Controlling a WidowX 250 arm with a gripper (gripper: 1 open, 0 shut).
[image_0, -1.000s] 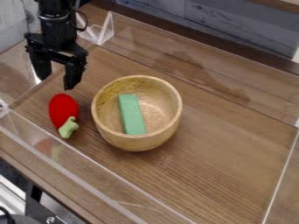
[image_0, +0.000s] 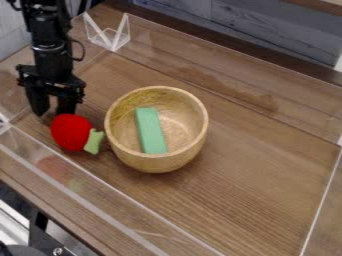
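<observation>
My gripper (image_0: 51, 103) is low at the left, its dark fingers pointing down just above and behind a red object with a green tip (image_0: 74, 133), which lies left of a tan round bowl (image_0: 186, 140). Whether the fingers are open or shut cannot be made out. A green bar (image_0: 150, 130) lies inside the bowl.
The wooden table (image_0: 247, 200) is clear to the right and in front. A clear plastic object (image_0: 104, 32) stands at the back left, behind the gripper.
My gripper has come down and toward the front left. The red object has turned, its green tip now pointing right toward the bowl.
</observation>
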